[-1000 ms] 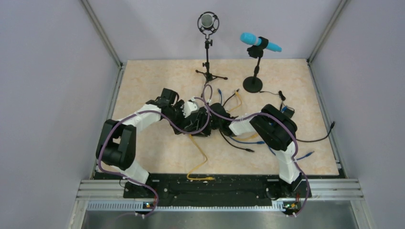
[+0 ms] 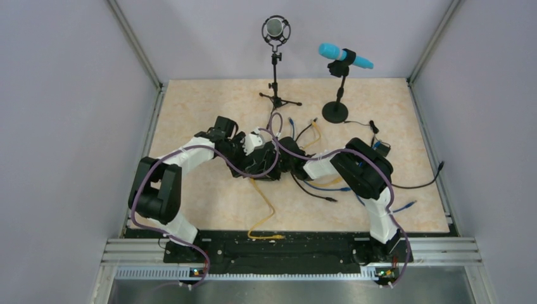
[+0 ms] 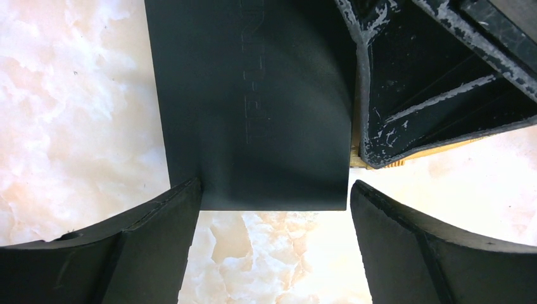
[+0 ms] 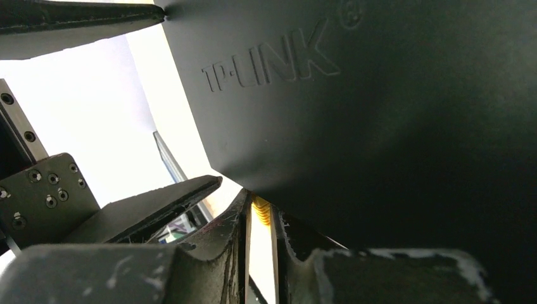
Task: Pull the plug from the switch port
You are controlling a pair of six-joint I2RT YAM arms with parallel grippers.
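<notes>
The black TP-LINK switch (image 4: 380,101) lies at the centre under both arms, filling much of both wrist views. My left gripper is open, its fingers at the switch's end. My right gripper is beside the switch's edge, fingers close together with a narrow gap, over a yellow piece (image 4: 261,212), probably the plug; whether they grip it is unclear. In the top view a yellow cable (image 2: 263,202) runs from the switch toward the front edge. The port itself is hidden.
Loose blue, black and yellow cables (image 2: 320,196) lie to the right. Two microphone stands (image 2: 335,112) stand at the back. The table's left part (image 2: 183,107) is clear behind the left arm.
Both arms look practically still in the top view; no clear change shows.
</notes>
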